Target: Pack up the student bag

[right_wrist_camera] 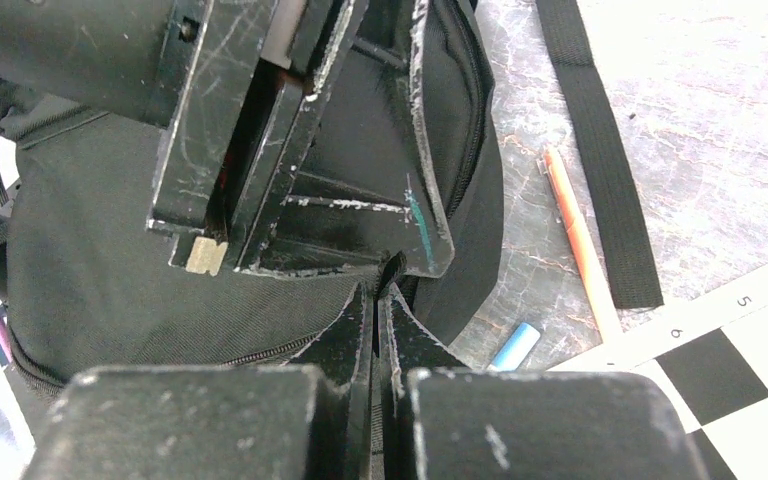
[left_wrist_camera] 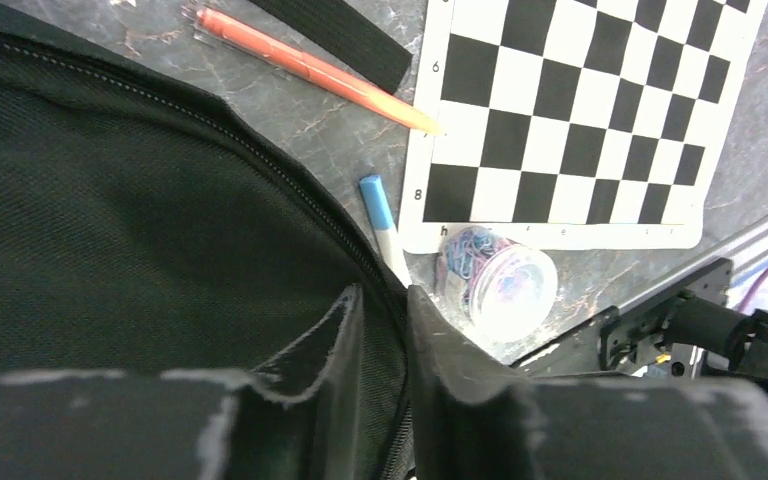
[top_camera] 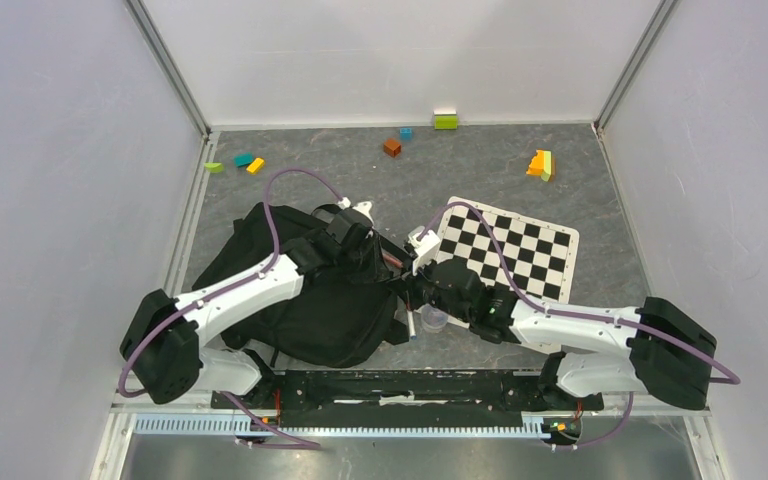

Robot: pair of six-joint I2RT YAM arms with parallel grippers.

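The black bag (top_camera: 300,320) lies at the left of the workspace, its zipper (left_wrist_camera: 260,150) running along its upper right edge in the left wrist view. My left gripper is over that zipper edge, its fingertips close together around it; whether they grip it is unclear. My right gripper is shut at the bag's zipper, a small dark tab at its tips. An orange pen (left_wrist_camera: 310,68), a blue-capped white marker (left_wrist_camera: 377,210) and a clear jar of rubber bands (left_wrist_camera: 495,280) lie beside the bag.
A checkered mat (top_camera: 508,250) lies at the right. Coloured blocks sit along the back: green (top_camera: 445,122), brown (top_camera: 392,147), orange (top_camera: 536,163), yellow (top_camera: 255,166). The middle back of the floor has a few blocks on it.
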